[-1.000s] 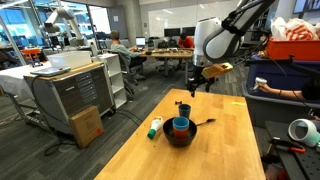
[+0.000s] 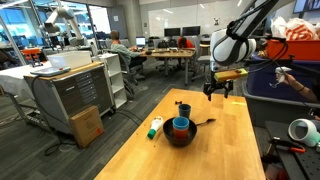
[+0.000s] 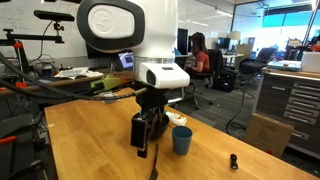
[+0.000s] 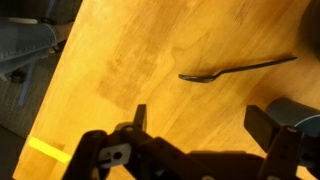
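My gripper is open, its dark fingers wide apart with nothing between them. In the wrist view a thin black utensil (image 4: 238,70) lies flat on the wooden table, ahead of the fingers and clear of them. A grey-blue cup (image 4: 292,112) stands at the right edge there, close to the right finger. From the first exterior view, the black pan (image 2: 180,139) holds a blue cup (image 2: 181,122) and something red (image 2: 181,131). A dark cup (image 2: 184,109) stands behind the pan. My gripper (image 2: 214,91) hangs above the table's far right part.
A green-and-white bottle (image 2: 155,127) lies left of the pan. A small black object (image 3: 234,161) rests on the tabletop in the second exterior view. The front of the table (image 2: 150,162) is bare. People sit at desks in the background.
Over the last second my arm has swung to the right in the first exterior view, away from the dark cup. The pan, cups and bottle have stayed put.
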